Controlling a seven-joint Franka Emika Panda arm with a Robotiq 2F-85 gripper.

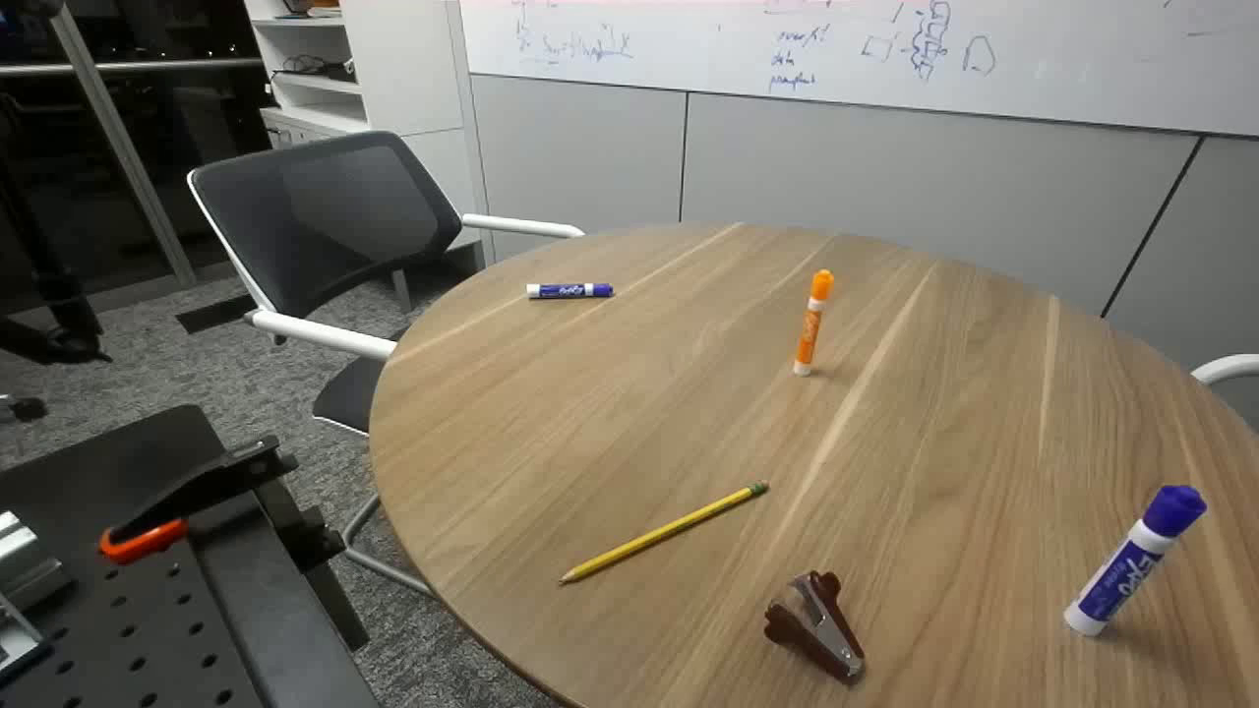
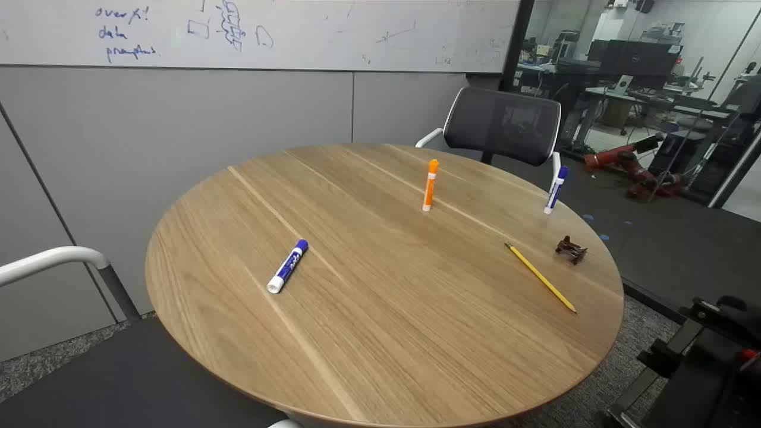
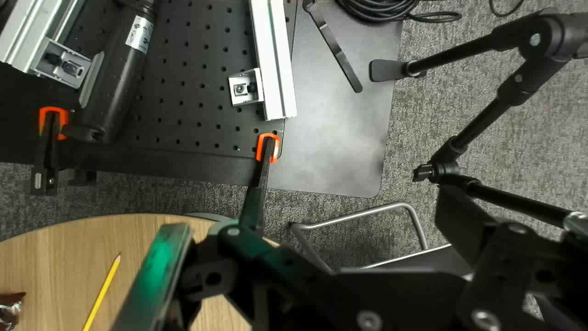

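Note:
My gripper shows only in the wrist view, open above the floor and the table's edge, nothing between its fingers. Two markers stand upright: an orange one and a blue-capped one. Another blue marker lies on its side. A yellow pencil lies flat near a brown staple remover, which is cut off in the wrist view. All rest on the round wooden table, apart from the gripper.
A black perforated mounting plate with orange-tipped clamps and metal rails adjoins the table. A jointed black stand rises at the right of the wrist view. Chairs surround the table, whose middle is largely clear.

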